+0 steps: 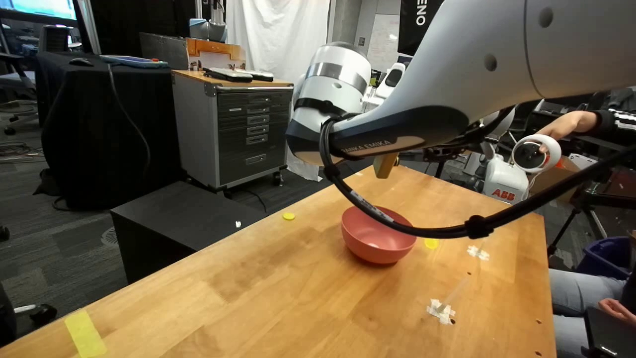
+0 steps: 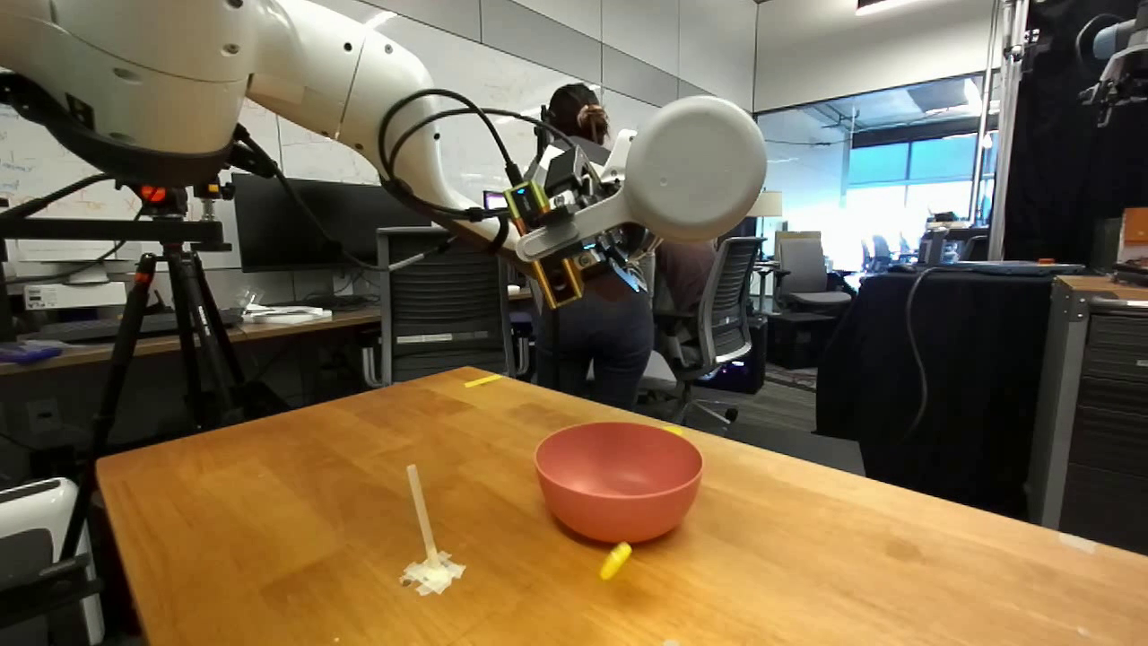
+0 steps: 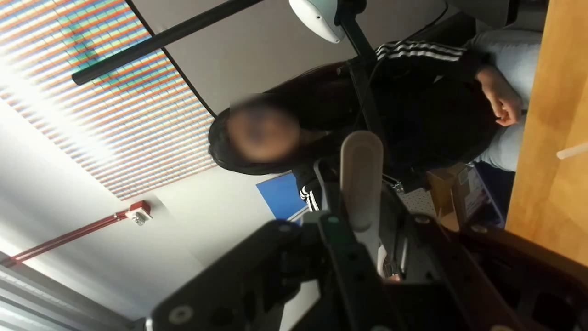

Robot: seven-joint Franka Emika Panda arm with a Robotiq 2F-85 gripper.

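In the wrist view my gripper points away from the table toward a seated person. Between its dark fingers a long pale object (image 3: 361, 179) with a rounded tip and an inset groove sticks out; what it is does not show clearly. The gripper seems shut on it. A pink bowl (image 2: 619, 484) sits upright on the wooden table, below and apart from the gripper, and its visible inside looks empty. Close beside the bowl is a small yellow piece (image 2: 615, 561), also seen in the first exterior view as a yellow patch (image 1: 432, 243).
Thin translucent sticks (image 2: 421, 511) stand taped to the table (image 2: 269, 495). Flat yellow markers (image 1: 288, 216) lie near its edge. A person's hand (image 1: 563, 126) holds a white round controller near a white ABB robot at the right. The table's near half is mostly clear.
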